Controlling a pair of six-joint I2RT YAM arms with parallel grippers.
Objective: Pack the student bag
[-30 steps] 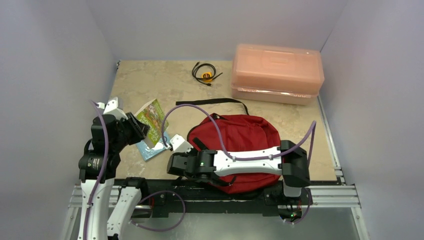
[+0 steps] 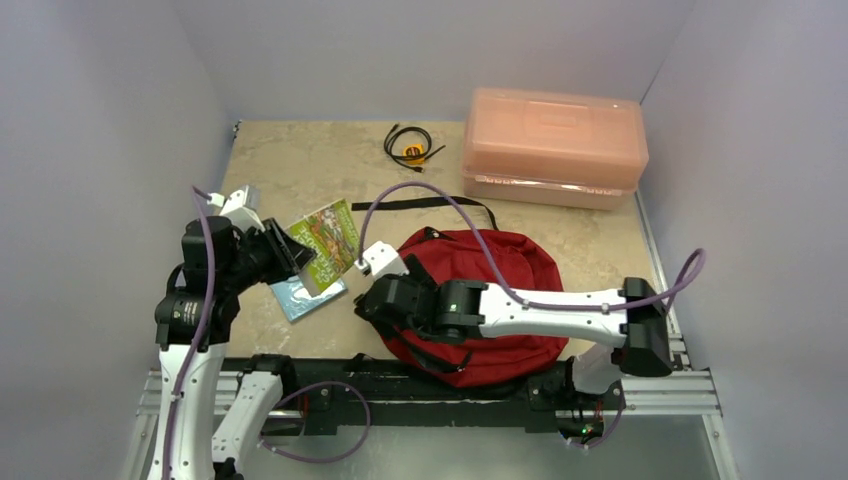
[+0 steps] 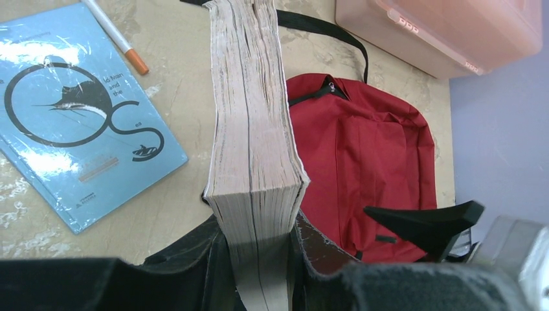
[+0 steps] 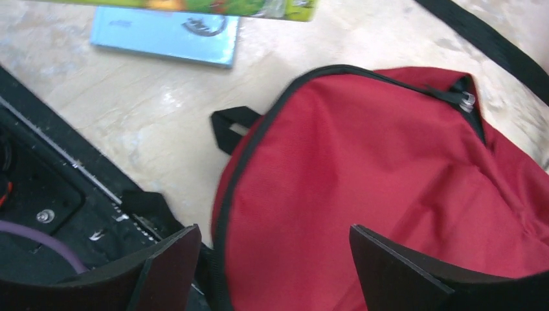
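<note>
My left gripper is shut on a thick green-covered book [image 2: 322, 245], its pale page edges [image 3: 249, 129] filling the left wrist view, held above a blue book [image 3: 78, 123] lying on the table. The red bag [image 2: 510, 270] lies at the front middle, partly hidden under my right arm. My right gripper hangs open above the bag's left part, with bag fabric below it and its black zipper edge between the fingers in view.
A pink lidded box [image 2: 555, 140] stands at the back right. A coiled cable [image 2: 395, 140] with a yellow tape measure lies at the back. A white-orange pen [image 3: 116, 35] lies by the blue book. A black strap [image 2: 420, 203] lies behind the bag.
My left gripper has carried the green book rightward toward the bag. My right arm has risen toward the back and right over the bag.
</note>
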